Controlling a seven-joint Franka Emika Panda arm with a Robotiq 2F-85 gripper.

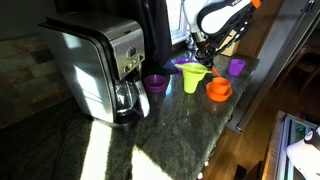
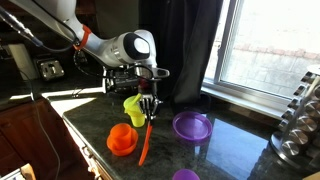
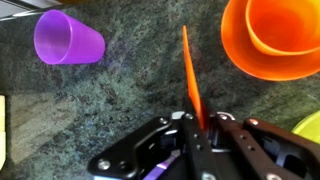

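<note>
My gripper is shut on a long, thin orange utensil, which points away from the fingers in the wrist view. In exterior view 2 the orange utensil hangs down from the gripper over the dark counter. A yellow-green cup stands close by, with a yellow-green piece at its top. Beside it are an orange cup and bowl, stacked. The utensil's held end is hidden by the fingers.
A purple cup stands apart from the orange stack. A purple plate lies near the window, and a purple bowl sits by the coffee maker. The front of the counter is clear.
</note>
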